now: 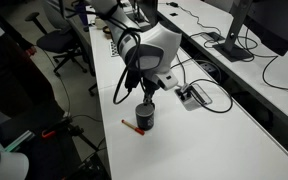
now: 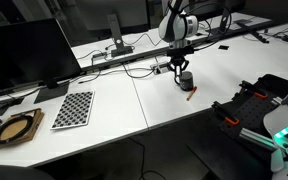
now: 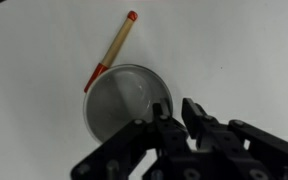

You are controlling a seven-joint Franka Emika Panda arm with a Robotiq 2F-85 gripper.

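A dark grey cup (image 1: 145,119) stands upright on the white table, and the wrist view looks down into its empty inside (image 3: 116,105). Just above it, my gripper (image 1: 148,98) reaches down at the rim. Seen from the wrist, the gripper is partly open: one fingertip (image 3: 162,109) is over the cup's inside, the other (image 3: 191,106) outside, with the rim between them. A gap shows around the rim. An orange-brown marker with red ends (image 3: 114,47) lies beside the cup, one end at or very near its wall.
Black cables (image 1: 209,95) lie on the table behind the cup, near a light-coloured object (image 1: 192,97). A monitor (image 1: 267,27) stands farther back. The table's front edge is close; white surface to the right is clear.
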